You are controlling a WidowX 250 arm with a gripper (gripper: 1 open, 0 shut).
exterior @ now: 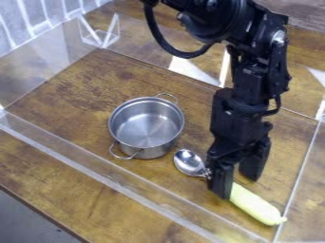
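Note:
My black gripper (234, 176) is low at the right of the camera view, its open fingers down at the table over the far end of a pale yellow, elongated object (256, 204). A metal spoon (189, 161) lies just left of the fingers, its handle running toward them and partly hidden. A steel pot (146, 125) with two side handles stands to the left of the spoon. Whether the fingers touch the spoon or the yellow object I cannot tell.
The wooden table (70, 171) is clear at the left and front left. Transparent walls border the workspace, and the arm fills the upper right.

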